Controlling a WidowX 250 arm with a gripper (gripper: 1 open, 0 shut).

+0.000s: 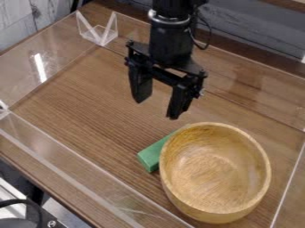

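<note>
My black gripper (pixel 160 91) hangs over the middle of the wooden tray, open, with its fingers spread left and right. Below it a green block (pixel 154 154) lies on the wood, partly hidden by the left edge of a large yellow-beige bowl (pixel 256 175) at the lower right.
A clear wire or plastic holder (pixel 98 27) stands at the back left. The left and middle of the wooden surface (pixel 71 125) are otherwise bare. The tray's edges run along the back and sides, and a black cable shows at the lower left corner.
</note>
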